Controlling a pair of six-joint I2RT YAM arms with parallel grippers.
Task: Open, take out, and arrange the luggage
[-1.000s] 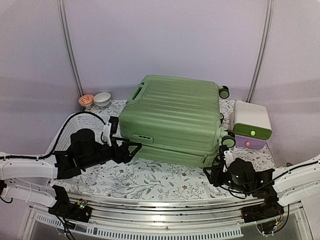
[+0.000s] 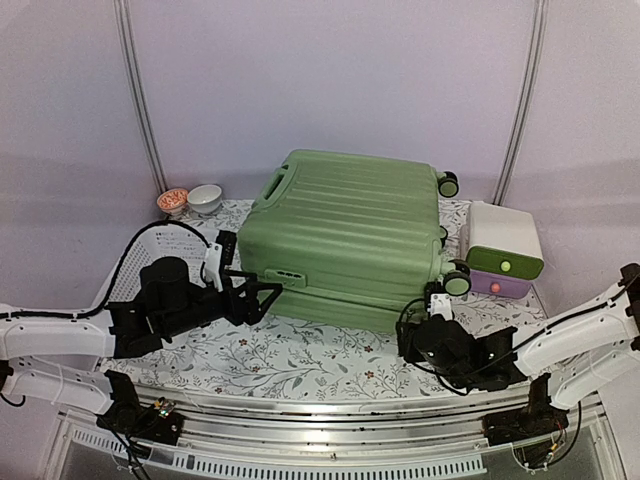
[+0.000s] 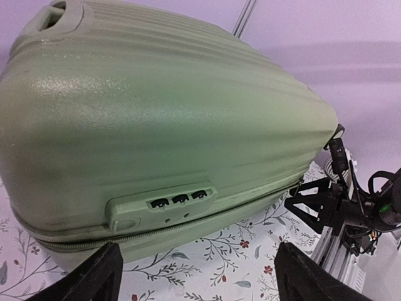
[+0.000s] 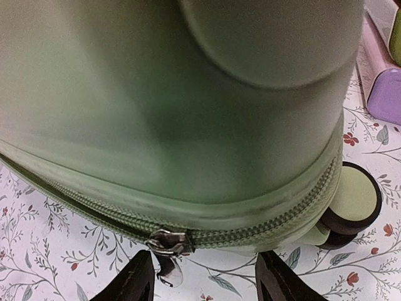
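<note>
A closed green suitcase (image 2: 345,220) lies flat on the floral cloth, its zip seam facing me. Its combination lock (image 3: 163,207) shows in the left wrist view. Near the front right corner, the metal zip pull (image 4: 169,266) hangs from the seam. In the right wrist view my right gripper is open just below the seam, its left finger (image 4: 135,276) close beside the pull; whether they touch I cannot tell. My left gripper (image 2: 268,298) stands open in front of the lock side, with nothing between its fingers.
A white basket (image 2: 150,255) stands behind the left arm. Two bowls, one white (image 2: 205,198), sit at the back left. Green and purple drawer boxes (image 2: 505,245) are stacked at the right. The cloth in front of the suitcase is clear.
My right gripper has shifted left and slightly up, closer to the suitcase's front right corner. The left arm and the suitcase have stayed where they were.
</note>
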